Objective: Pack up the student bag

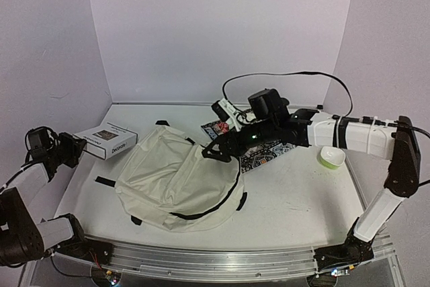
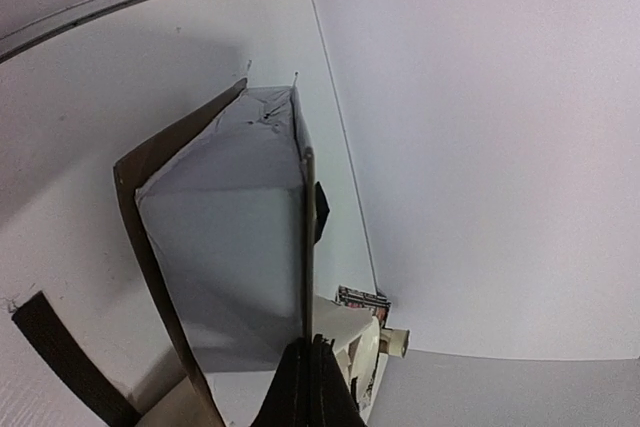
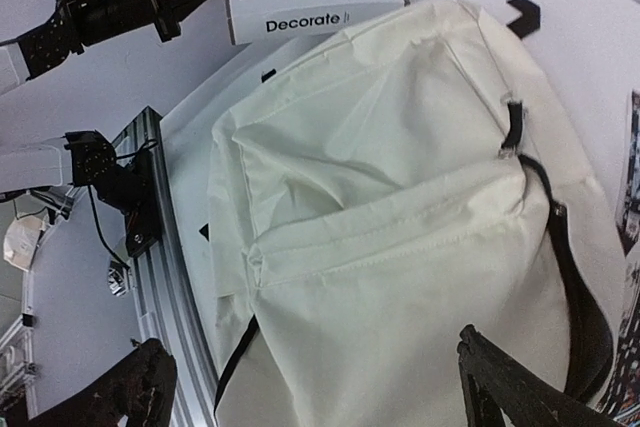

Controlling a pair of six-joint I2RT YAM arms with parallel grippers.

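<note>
A white book-shaped box marked "Decorate" [image 1: 107, 140] is tilted up at the left of the table. My left gripper is shut on the edge of one of its thin covers, and the box's pale inner block shows in the left wrist view. The cream bag [image 1: 171, 179] lies flat in the middle, black trim along its edge; in the right wrist view its cloth [image 3: 390, 317] fills much of the frame. Above the bag's right part hangs my right gripper [image 1: 213, 152], open, its two fingers [image 3: 135, 387] wide apart with nothing gripped between them.
Behind the right arm lies a patterned dark sheet [image 1: 265, 158]. A small white and green bowl [image 1: 332, 157] stands at the right. Dark straps stick out from the bag onto the table around it. The front right of the table is clear.
</note>
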